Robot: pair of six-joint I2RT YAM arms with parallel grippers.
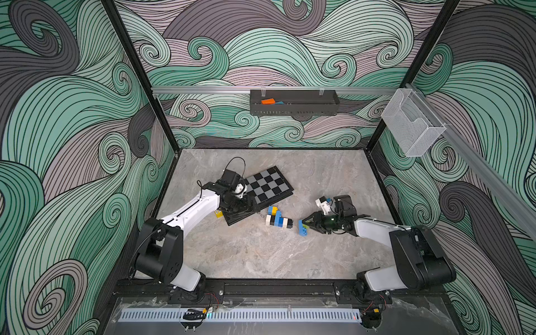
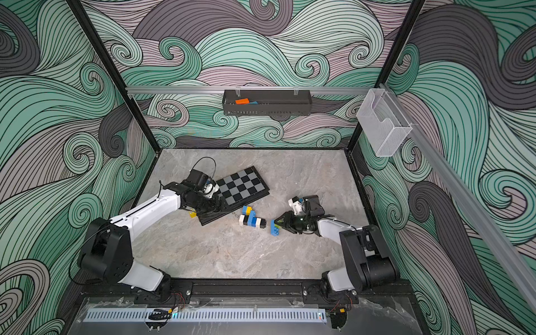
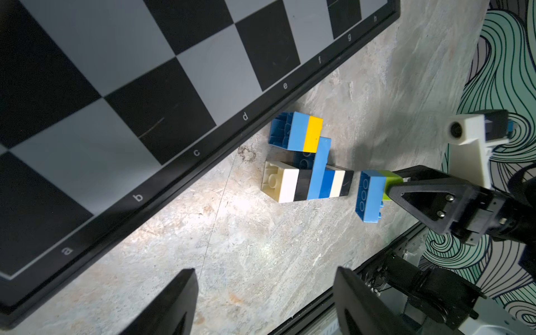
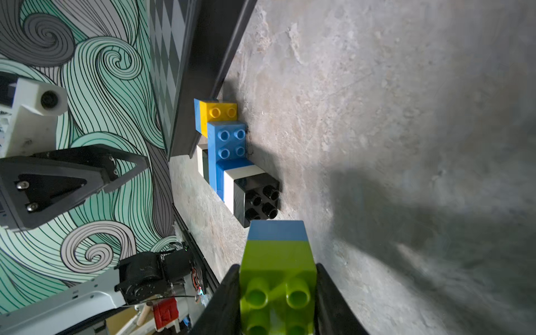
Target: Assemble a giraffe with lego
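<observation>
A built lego piece of stacked blue, yellow, white and black bricks (image 3: 319,167) lies on its side on the table beside the chessboard's edge. My right gripper is shut on a lime green brick (image 4: 277,256), which has a longer blue brick (image 3: 369,195) joined to its front. In the right wrist view that held pair is close to the black studded end (image 4: 262,203) of the lying piece, with a small gap in the left wrist view. My left gripper hangs over the chessboard side, its fingers apart and nothing between them.
The folded chessboard (image 3: 167,83) lies next to the lego piece on the table. A yellow brick (image 1: 218,213) sits beyond the left arm. A black bin (image 1: 294,106) with an orange brick hangs on the back rail. The front table is clear.
</observation>
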